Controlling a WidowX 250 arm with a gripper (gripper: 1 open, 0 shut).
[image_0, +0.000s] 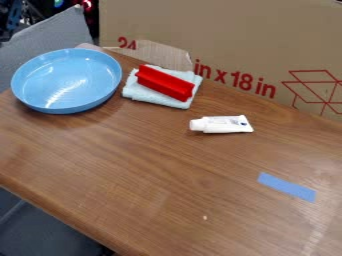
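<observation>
A light blue round tray rests at the back left of the wooden table. To its right a red block lies on a folded pale cloth. A white tube lies by itself right of centre. The gripper is out of view.
A cardboard box wall stands along the back. A strip of blue tape is on the right part of the table. The front and middle of the table are clear.
</observation>
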